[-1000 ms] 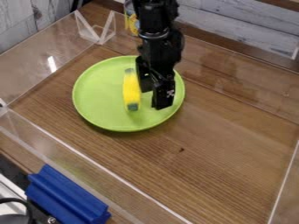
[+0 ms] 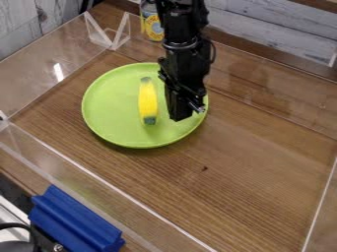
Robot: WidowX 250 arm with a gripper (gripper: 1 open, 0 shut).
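Observation:
A black robot arm reaches down from the top of the view, its gripper [image 2: 179, 104] at the right part of a round green plate [image 2: 118, 126]. The gripper looks shut, with nothing visible between its fingers, though its dark tip is hard to make out. A yellow oblong object [image 2: 148, 96] with a darker lower end lies on the plate, just left of the gripper and apart from it.
A blue slotted rack [image 2: 73, 221] sits at the lower left. A small yellow item [image 2: 152, 28] is behind the arm at the top. The wooden tray floor [image 2: 231, 177] is clear to the right and front, within pale rims.
Over the last second the gripper has narrowed and shifted slightly on the right part of the plate. The plate and yellow object look unmoved.

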